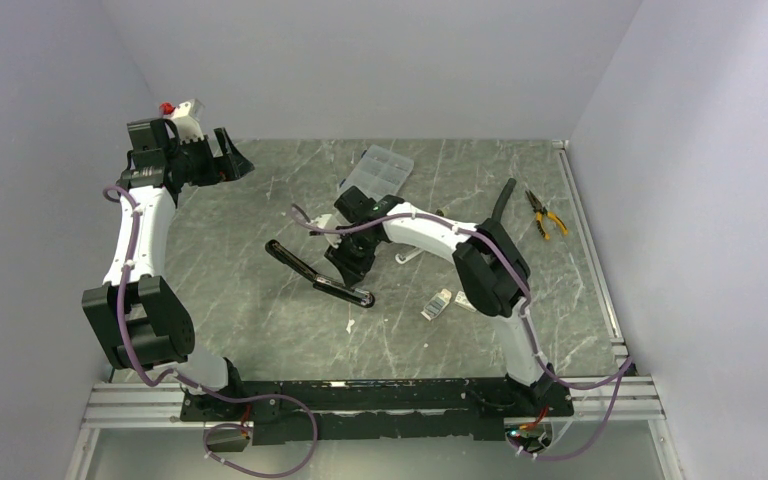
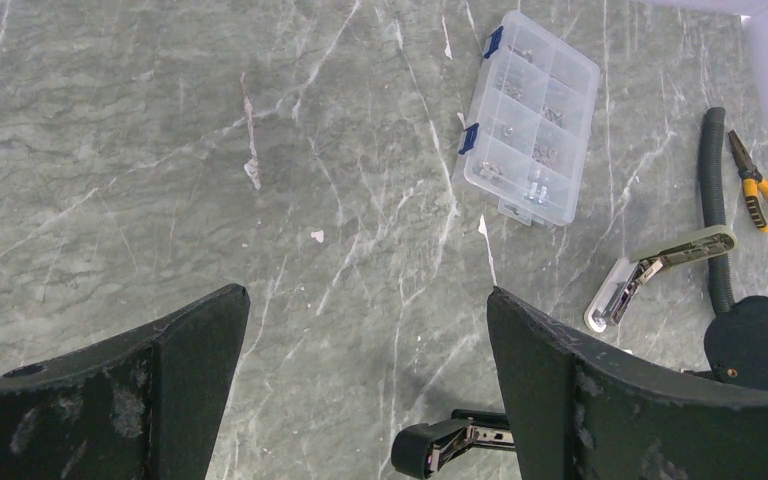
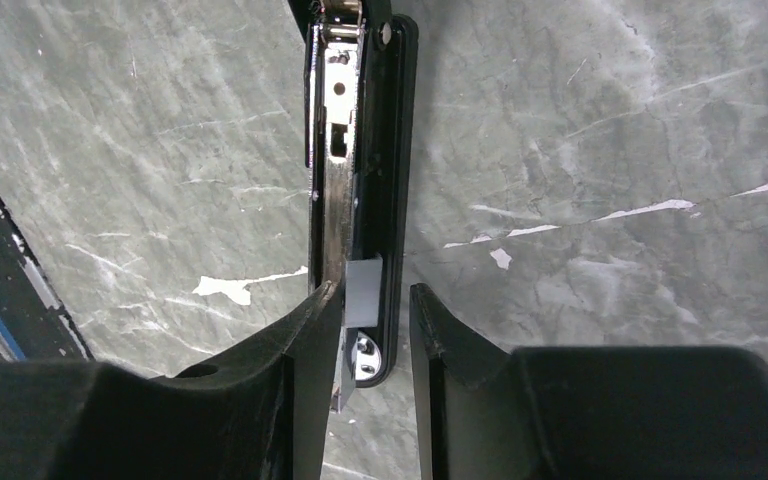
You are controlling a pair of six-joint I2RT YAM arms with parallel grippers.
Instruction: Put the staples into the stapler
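The black stapler (image 1: 290, 262) lies opened out on the table, its top arm swung away. In the right wrist view its metal rail (image 3: 338, 200) runs down the picture. A small grey strip of staples (image 3: 363, 292) shows by the rail's lower end, its face turned to the right side; whether it sits fully in the rail cannot be told. My right gripper has its fingers spread on both sides of this end, with a gap right of the strip. Far off at the upper left, my left gripper (image 1: 236, 158) is open and empty.
A clear compartment box (image 1: 380, 172) stands at the back. A second, beige stapler (image 2: 682, 247), a dark tube (image 2: 712, 180) and yellow-handled pliers (image 1: 545, 214) lie to the right. Small staple packs (image 1: 437, 304) sit at the front right. The table's left side is clear.
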